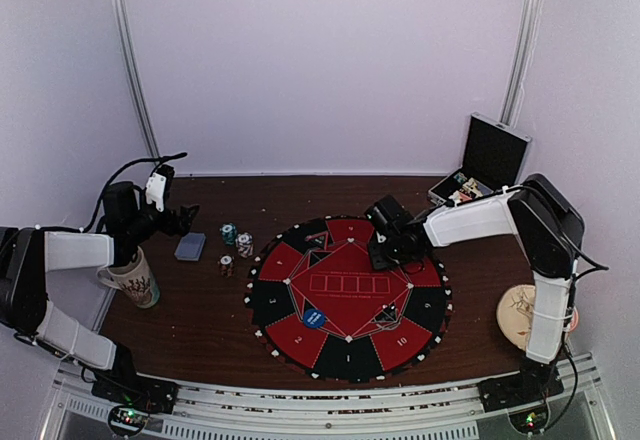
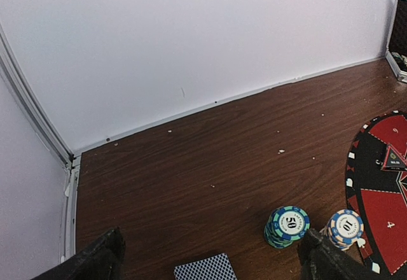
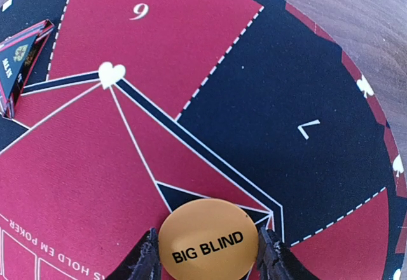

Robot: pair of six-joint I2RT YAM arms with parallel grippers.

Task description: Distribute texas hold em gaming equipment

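Observation:
A yellow disc marked BIG BLIND [image 3: 208,237] is pinched between the fingertips of my right gripper, over the dark triangle by the mat's segment 7; whether it touches the mat I cannot tell. The round red-and-black poker mat [image 1: 350,310] carries a blue small blind disc [image 1: 314,318] near segment 2 and a triangular marker [image 3: 22,63] near segment 6. Off the mat's left side, my left gripper is open and empty above the table, near a card deck [image 2: 206,269] and chip stacks, one topped 50 [image 2: 287,224], another 10 [image 2: 344,226].
An open case [image 1: 492,155] with some items in it stands at the back right. A mug [image 1: 136,282] is below the left arm, and a round light board [image 1: 515,315] lies near the right arm's base. Bare table stretches behind the chips.

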